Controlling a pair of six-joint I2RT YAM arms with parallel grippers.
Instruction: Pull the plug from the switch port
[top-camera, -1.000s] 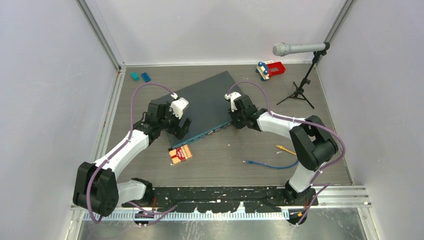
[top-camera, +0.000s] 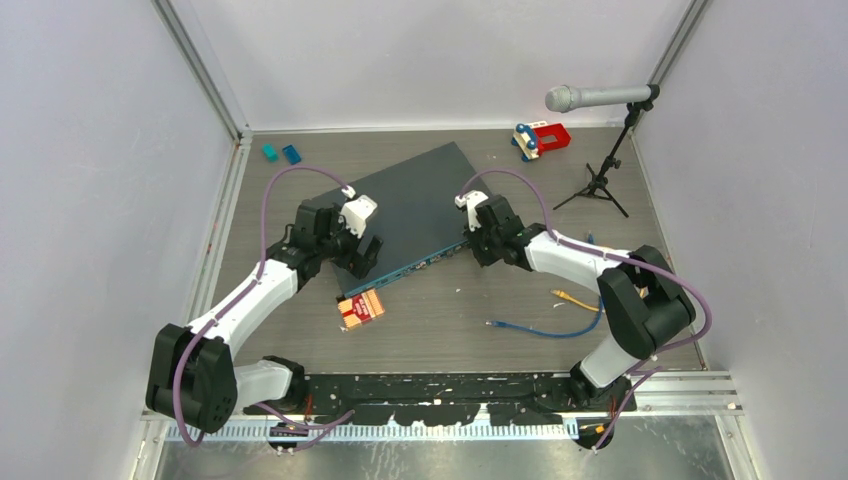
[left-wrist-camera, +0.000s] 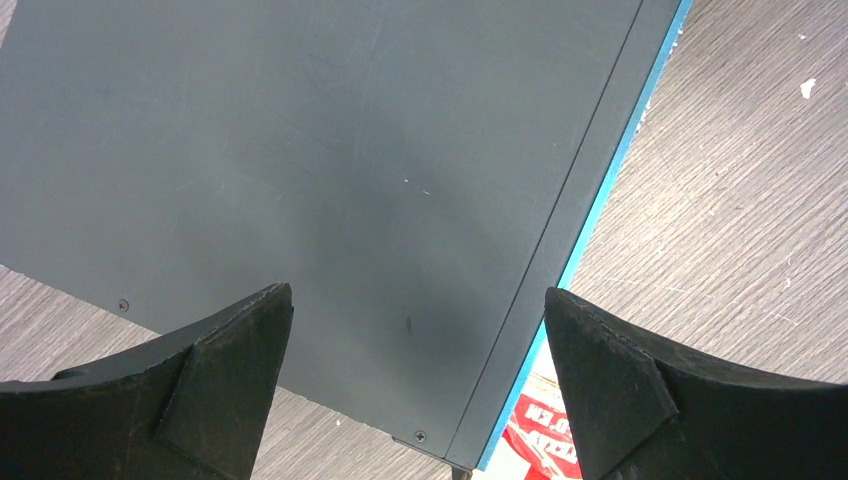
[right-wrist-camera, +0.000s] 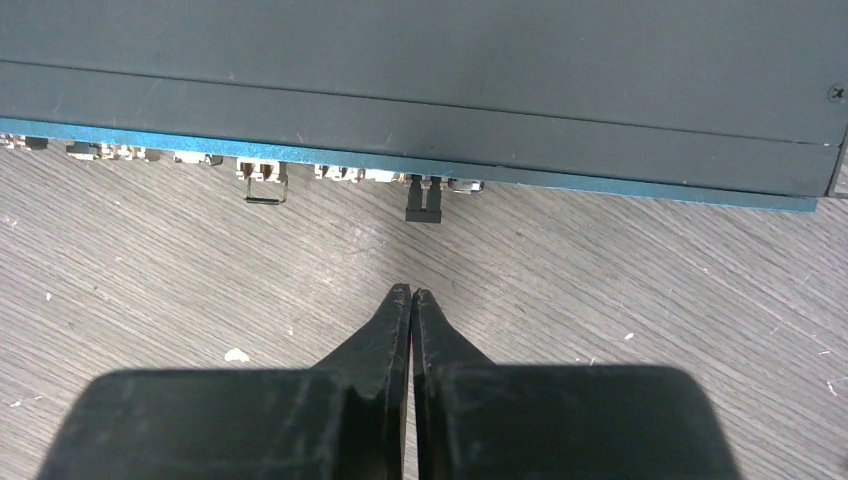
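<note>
The dark switch (top-camera: 405, 215) lies diagonally on the table, its blue-edged port strip along the front right. In the right wrist view a black plug (right-wrist-camera: 423, 210) sticks out from a port, with empty-looking metal cages beside it. My right gripper is a little short of the plug, fingertips together, nothing visible between them. My left gripper stands open over the left end of the switch (left-wrist-camera: 360, 200), nothing between its fingers.
A red-and-yellow packet (top-camera: 360, 308) lies by the switch's left end. Blue (top-camera: 540, 332) and yellow cables lie at the right, with a toy (top-camera: 550, 138) and microphone stand (top-camera: 600, 180) behind. The front middle is clear.
My right arm has moved a little rightward and toward the front of the table, away from the switch. The left arm and switch have not moved.
</note>
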